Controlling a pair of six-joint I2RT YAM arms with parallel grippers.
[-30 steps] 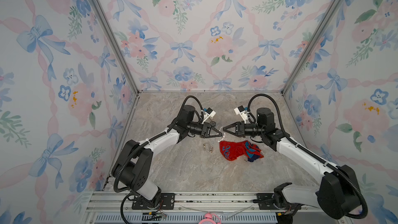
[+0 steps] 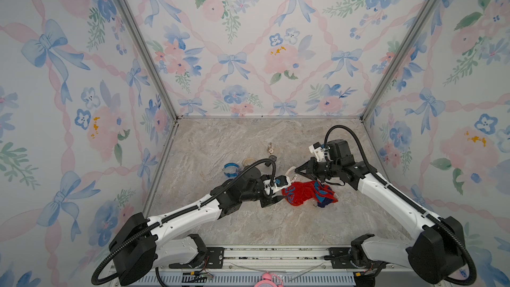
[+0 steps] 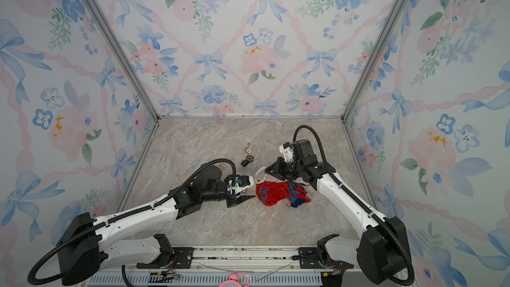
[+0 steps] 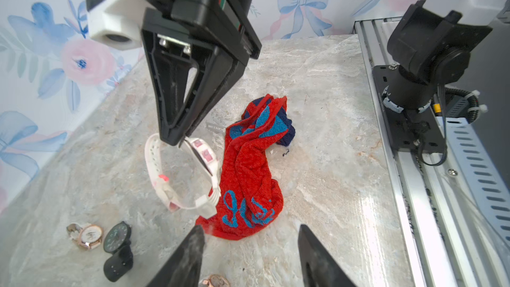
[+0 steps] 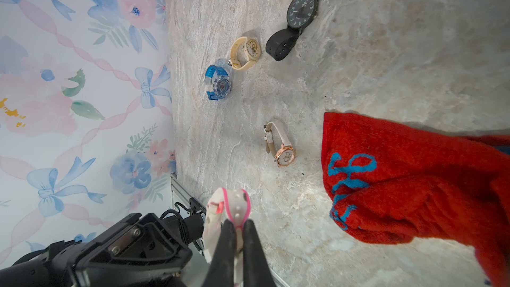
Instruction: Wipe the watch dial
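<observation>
A white watch with pink trim (image 4: 206, 154) hangs as a loop from my right gripper (image 2: 296, 171), which is shut on its thin band close to the dial. In the right wrist view this watch (image 5: 237, 204) sticks out past the fingertips. The red towel with blue lettering (image 4: 244, 172) lies crumpled on the table below it. My left gripper stands open above the table, its fingers (image 4: 190, 249) pointing toward the towel's near end, with nothing between them. In the top left view the left arm stands beside the towel (image 2: 302, 192) and hides its left end.
Several other watches lie left of the towel: a rose-gold one (image 5: 285, 156), a black one (image 5: 301, 10), a cream one (image 5: 251, 49) and a blue one (image 5: 221, 86). The table's front is clear.
My left gripper was beside the held watch, drew back from it, and has since swung toward the towel and the front. The right gripper backed off slightly to the right with the watch.
</observation>
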